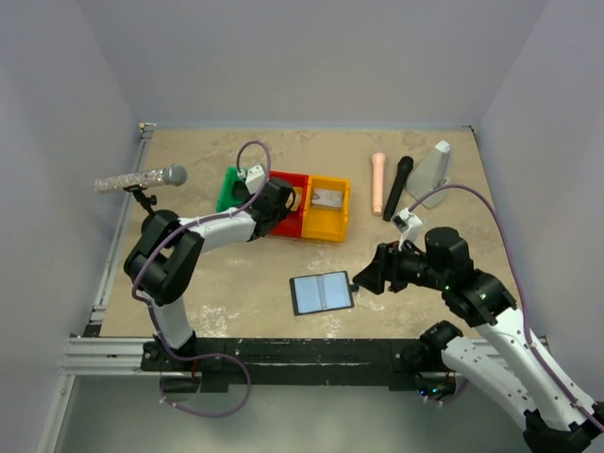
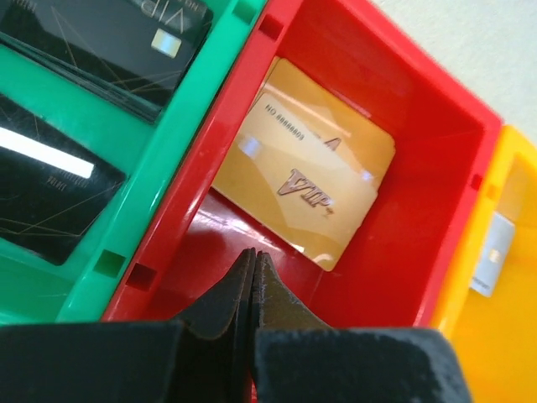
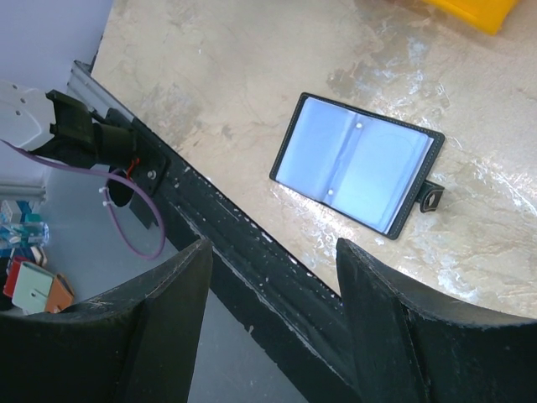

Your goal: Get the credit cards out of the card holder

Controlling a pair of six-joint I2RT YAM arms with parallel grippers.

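Observation:
The card holder (image 1: 322, 293) lies open and flat on the table. In the right wrist view, both pale, bluish pages of the card holder (image 3: 354, 164) show no card. Gold VIP cards (image 2: 298, 180) overlap at the bottom of the red bin (image 2: 348, 46); dark cards (image 2: 105, 50) rest in the green bin (image 2: 180, 155). My left gripper points into the red bin with its fingertips together and nothing visible between them. Close to the holder's clasp side, my right gripper stands open, its fingers apart and empty.
A silvery card (image 1: 327, 199) is in the yellow bin (image 1: 326, 232). Behind my right arm stand a pink cylinder (image 1: 378, 183), a black microphone (image 1: 398, 187) and a white object (image 1: 430, 174). Bare table surrounds the holder on its left.

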